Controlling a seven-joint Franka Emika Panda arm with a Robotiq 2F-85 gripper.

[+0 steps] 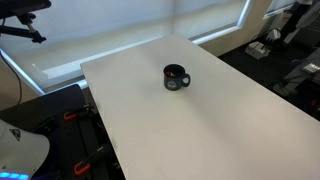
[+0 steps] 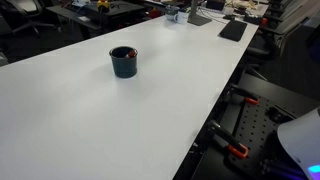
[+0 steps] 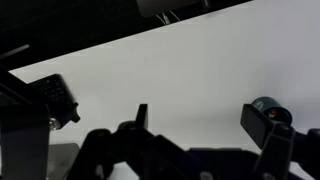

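A dark mug (image 1: 174,79) stands upright on the white table (image 1: 190,125), its handle pointing right in exterior view 1. Something reddish shows inside the mug (image 2: 124,64) in exterior view 2, though what it is cannot be made out. From the wrist, my gripper is open above the table, with only bare white surface visible between its fingers. The mug (image 3: 270,106) appears at the right of that view, beyond the right finger (image 3: 256,123) and outside the gap.
Most of the tabletop is clear around the mug. My white arm base (image 1: 22,152) stands at the table's near left corner in exterior view 1. Small items and a dark flat object (image 2: 232,30) lie on the table's far end in exterior view 2.
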